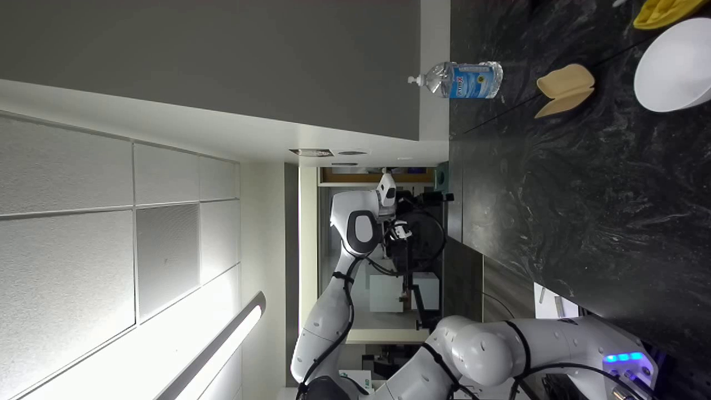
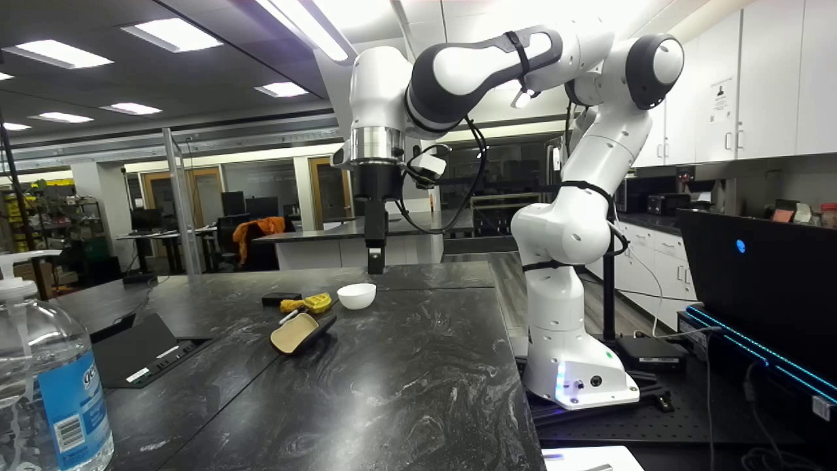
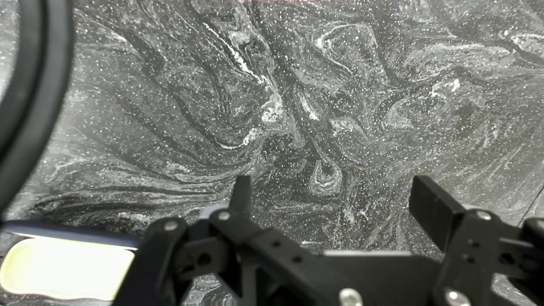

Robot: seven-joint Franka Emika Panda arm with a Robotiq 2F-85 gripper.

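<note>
In the wrist view my gripper stands open, its two black fingers wide apart with only dark marbled countertop (image 3: pixel 316 102) beneath and nothing between them. Exterior view 2 has the gripper (image 2: pixel 376 260) pointing straight down, above the counter. A white bowl (image 2: pixel 357 296) sits on the counter, with a yellow object (image 2: pixel 318 302) beside it. Closer to that camera lies a tan-faced, dark-edged item (image 2: pixel 294 333); the wrist view catches a pale, overexposed face (image 3: pixel 66 267) at lower left that looks like the same item.
A clear bottle with a blue label (image 1: pixel 474 80) stands on the counter, close to the camera in exterior view 2. A black tablet-like device (image 2: pixel 141 349) and a small black box (image 2: pixel 280 299) are there too. Much of the counter on the robot's side is bare.
</note>
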